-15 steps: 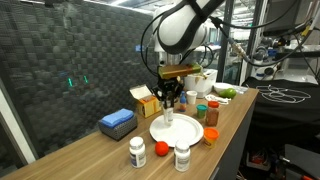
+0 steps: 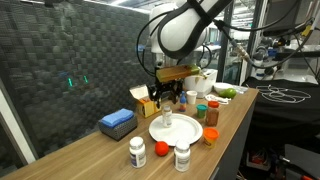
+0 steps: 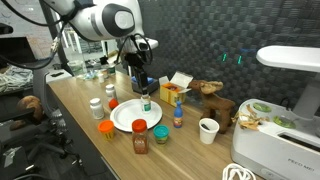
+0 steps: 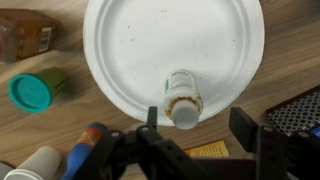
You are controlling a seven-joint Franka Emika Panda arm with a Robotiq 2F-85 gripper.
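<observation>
A small white bottle (image 4: pixel 182 90) with a pale cap stands on the white plate (image 4: pixel 125 50), close to the plate's rim in the wrist view. My gripper is directly above it, its dark fingers (image 4: pixel 151 117) parted on either side of the cap. Gaps show between bottle and fingers in the wrist view, so nothing is gripped. From the side, the bottle (image 2: pixel 168 117) appears upright below the gripper (image 2: pixel 168 99).
Round the plate stand white bottles (image 2: pixel 137 152), a red tomato-like thing (image 2: pixel 161 148), an orange cup (image 2: pixel 210 135), a brown jar (image 3: pixel 140 138) and a teal-lidded jar (image 3: pixel 161 131). A yellow box (image 2: pixel 144 99) sits behind. Bare wood lies at the table's left.
Over the last second my fingers have spread wider apart around the top of the bottle. The plate and the surrounding items have stayed put.
</observation>
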